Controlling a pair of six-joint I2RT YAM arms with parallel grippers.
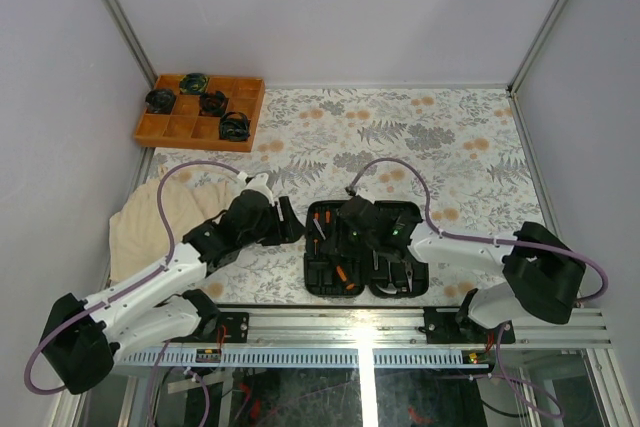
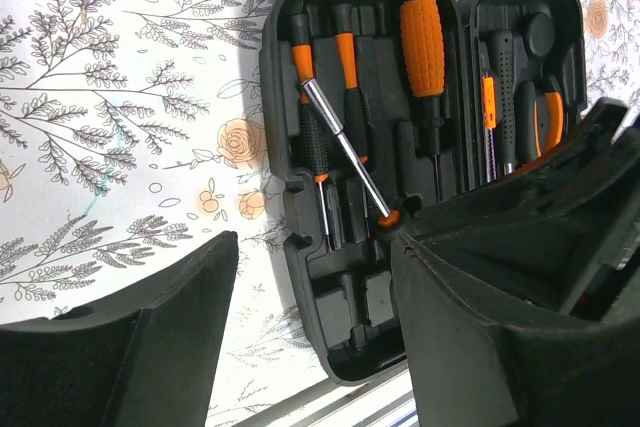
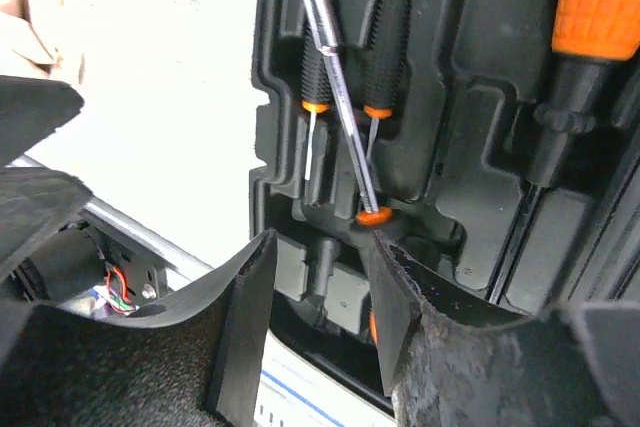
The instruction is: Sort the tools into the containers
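An open black tool case [image 1: 312, 265] lies in two halves on the patterned table. In its left half, a silver-shafted driver [image 2: 345, 147] slants across two small orange-and-black screwdrivers, its tip raised over them. Beside these lies a large orange-handled screwdriver [image 2: 423, 47]. My right gripper is open above the lower part of this half; the slanted driver's dark handle is mostly hidden behind its right finger, and I see nothing gripped. Left of the case, my left gripper [image 1: 288, 219] stands open and empty.
A wooden divided tray [image 1: 178, 128] with several dark coiled bundles [image 1: 234, 127] sits at the back left. A beige cloth [image 1: 160, 217] lies at the left. The case's right half holds an orange knife [image 2: 489, 107] and black tools. Table behind the case is clear.
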